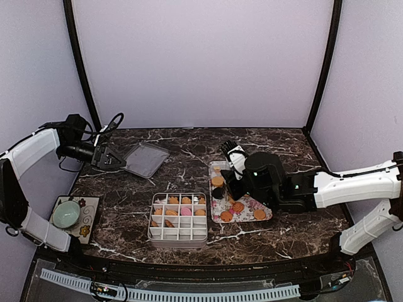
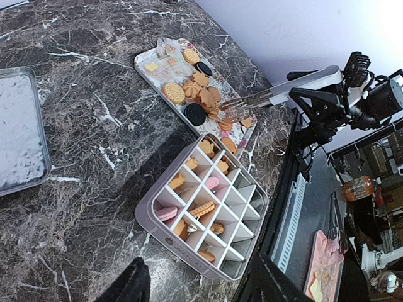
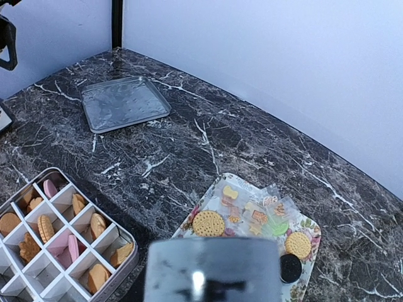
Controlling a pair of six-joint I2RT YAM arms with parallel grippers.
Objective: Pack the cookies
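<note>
The divided cookie box point(image 1: 178, 236) stands front centre, with cookies in many of its cells and some cells empty. To its right lies the flowered tray point(image 1: 267, 218) bearing several round cookies point(image 2: 174, 93) and dark cookies point(image 2: 195, 114). Over that tray, my right gripper is shut on metal tongs point(image 2: 277, 95), whose tips are down among the cookies. Whether the tips pinch one I cannot tell. In the right wrist view the tongs point(image 3: 214, 267) are a grey blur hiding part of the tray. My left gripper is open and empty, at far left.
An empty metal tray point(image 1: 147, 160) lies at the back left. At the front left a pale green bowl point(image 1: 66, 214) sits on a patterned tray point(image 1: 87, 229). Bare dark marble separates the metal tray from the box.
</note>
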